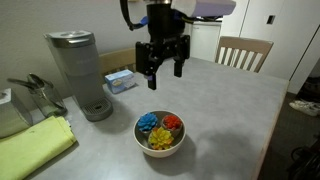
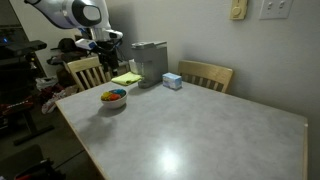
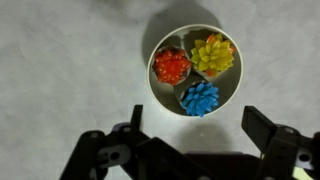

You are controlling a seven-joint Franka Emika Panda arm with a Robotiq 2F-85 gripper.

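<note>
A round white bowl (image 1: pixel 158 148) stands on the table, holding three flower-like pieces: a blue one (image 3: pixel 201 98), a red one (image 3: pixel 172 66) and a yellow one (image 3: pixel 212 54). Above the bowl hangs my gripper (image 1: pixel 165 83), its two fingers spread wide and nothing between them. In the wrist view the fingertips (image 3: pixel 137 117) show at the lower edge, apart, with the bowl beyond them. From the second exterior view, the gripper (image 2: pixel 111 69) is seen clear above the bowl (image 2: pixel 113 102).
Left of the bowl stands a tall grey dispenser (image 1: pixel 82 75). A yellow cloth (image 1: pixel 33 147) lies front left, near a utensil holder (image 1: pixel 45 95). Behind is a blue-and-white box (image 1: pixel 120 81). Most of the table (image 2: pixel 200 125) away from the bowl is clear.
</note>
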